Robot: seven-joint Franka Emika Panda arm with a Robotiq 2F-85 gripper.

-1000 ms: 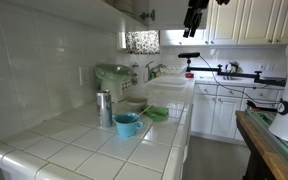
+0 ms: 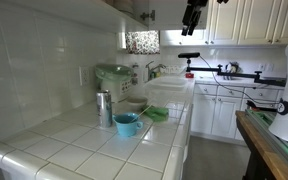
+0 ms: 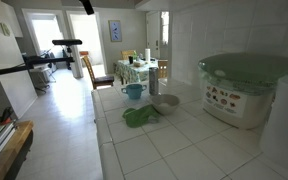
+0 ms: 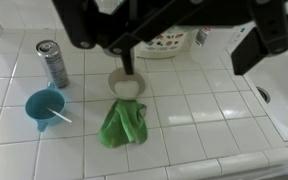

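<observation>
High above the counter, my gripper (image 2: 192, 24) hangs with nothing held that I can make out. In the wrist view its dark fingers (image 4: 269, 32) stand wide apart at the top. Below on the tiles are a teal mug (image 4: 49, 107) with a light stick in it, a silver can (image 4: 53, 62), a pale bowl (image 4: 119, 78) with something whitish inside, and a crumpled green cloth (image 4: 124, 123). The cloth lies against the near side of the bowl. The can stands upright behind the mug.
A white container (image 3: 236, 100) with a green top stands near the wall. The sink (image 4: 284, 78) is at the right in the wrist view. Cabinets (image 2: 209, 108) line the far side, and a wooden surface (image 2: 269, 145) is close at right. Tiles before the mug are bare.
</observation>
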